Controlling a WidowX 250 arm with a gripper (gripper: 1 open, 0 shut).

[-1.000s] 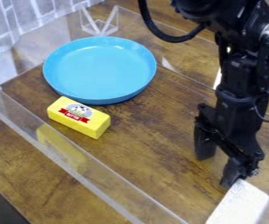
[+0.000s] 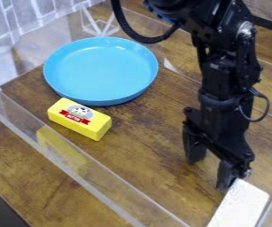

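Note:
My black gripper is low over the wooden table at the right, its fingers open and pointing down toward the surface. A blue plate sits at the upper left. Below it lies a yellow box with a red and white label. At the bottom right, just below my fingertips, is a white object, partly out of frame; whether the fingers touch it I cannot tell.
Clear plastic walls run along the left and right sides of the wooden surface. The middle and lower middle of the table are bare.
My gripper and arm have shifted slightly to the left over the last second. The plate and yellow box have not moved.

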